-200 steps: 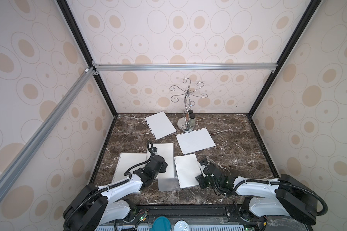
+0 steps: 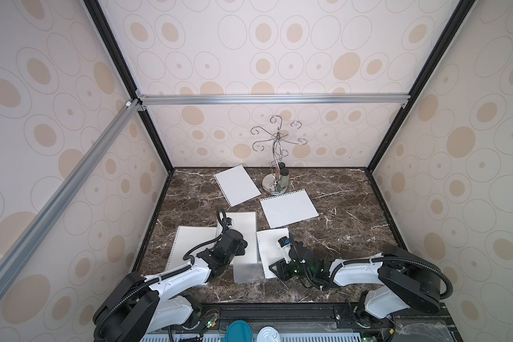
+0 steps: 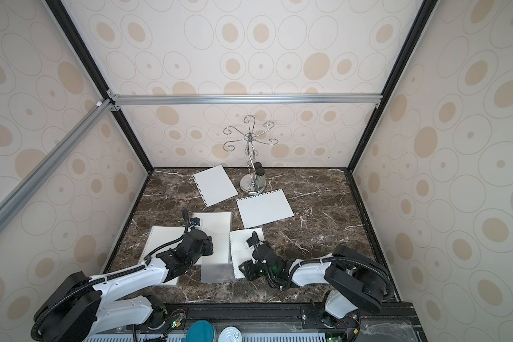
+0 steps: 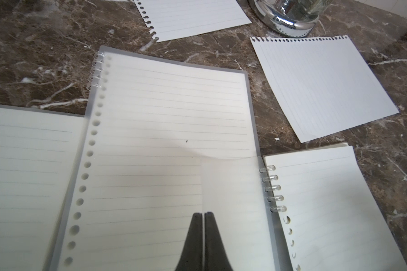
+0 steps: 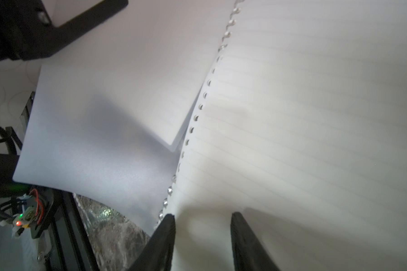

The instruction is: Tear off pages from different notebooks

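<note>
The small right notebook (image 5: 303,113) fills much of the right wrist view, its lined top sheet slightly shifted from the stack below. My right gripper hovers low over this sheet, its fingertips apart and no paper between them. The middle notebook (image 4: 167,108) lies flat in the left wrist view, partly overlaid by the right notebook's translucent cover (image 4: 235,198). Above the middle notebook, my left gripper is shut on the edge of the right notebook's translucent cover, holding it up. The left notebook (image 4: 22,176) lies partly under the middle one. Whether the right fingers touch the sheet is unclear.
Two loose torn pages, one upper left (image 2: 237,185) and one farther right (image 2: 289,208), lie at the back. Beside them stands a metal rack (image 2: 277,142) with a glass jar (image 2: 284,176). The marble table (image 2: 353,222) is clear on the right.
The right gripper has moved left across the right notebook. The notebook's top sheet has shifted slightly left at its upper corner. The left arm is still.
</note>
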